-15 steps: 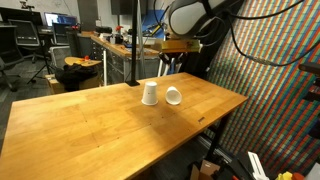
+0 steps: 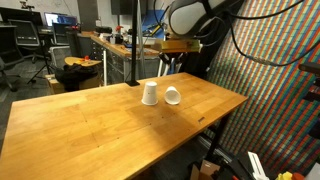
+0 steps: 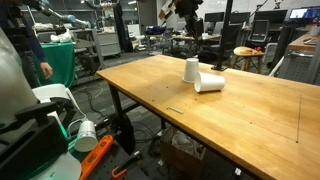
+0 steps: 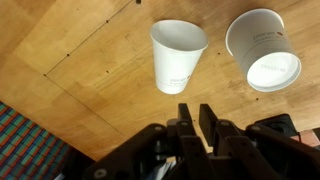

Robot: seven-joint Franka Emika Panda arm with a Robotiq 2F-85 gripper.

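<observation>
Two white cups are on the wooden table. One cup (image 2: 150,94) stands upright, and the other cup (image 2: 172,96) lies on its side just right of it. In exterior view 2 the upright cup (image 3: 191,70) is behind the lying cup (image 3: 210,83). The wrist view shows one white cup (image 4: 178,58) ahead of my gripper and another white cup (image 4: 263,50) to the right. A narrow gap with bare table behind it separates my fingertips; no object shows between them. My gripper is above the table, apart from both cups.
The wooden table (image 2: 85,125) is clear to the left and front of the cups. A small dark mark or object lies on the table (image 3: 174,109) near its edge in exterior view 2. A wall with a multicoloured grid pattern (image 2: 275,85) is beyond the table's right side.
The lying cup has rolled a little towards the upright cup. The arm and the upright cup show no clear movement.
</observation>
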